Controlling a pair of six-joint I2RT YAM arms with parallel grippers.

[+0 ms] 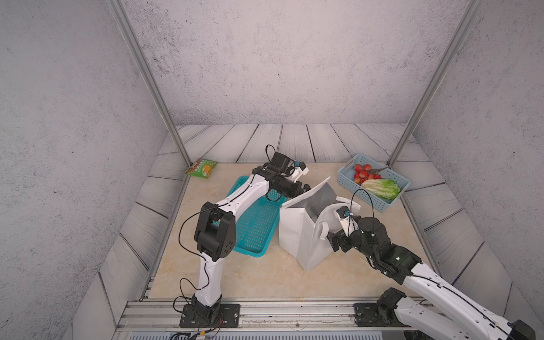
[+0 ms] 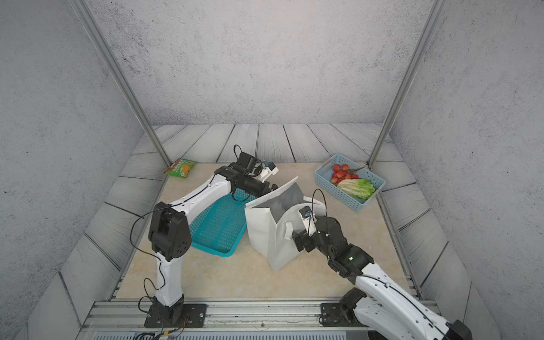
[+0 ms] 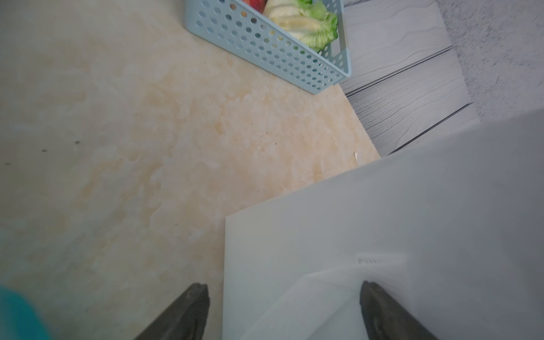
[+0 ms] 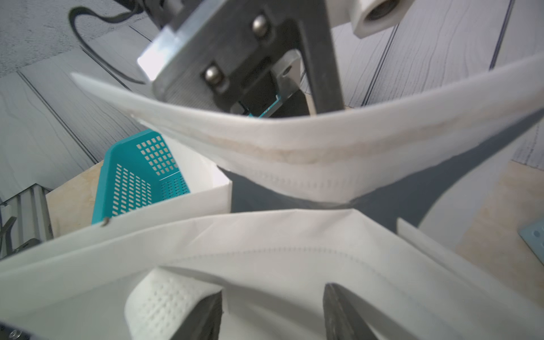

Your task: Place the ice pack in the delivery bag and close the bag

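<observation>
The white delivery bag (image 1: 294, 230) stands upright at mid-table, its grey inside (image 1: 324, 198) partly visible. My left gripper is open by the bag's raised back flap, with white bag material showing behind and between its fingers. On the bag's near right side, my right gripper is also open. Its fingers (image 4: 205, 317) are at the bag's front panel, beside a white textured loop (image 4: 164, 306) that looks like a handle. Whether either gripper touches the bag, I cannot tell. No ice pack shows; the bag's bottom is hidden.
An empty teal basket (image 1: 259, 249) stands left of the bag, under my left arm. Back right is a light blue basket (image 1: 343, 176) of tomatoes and lettuce. A green snack packet (image 1: 201, 167) lies at the far left. The table front is clear.
</observation>
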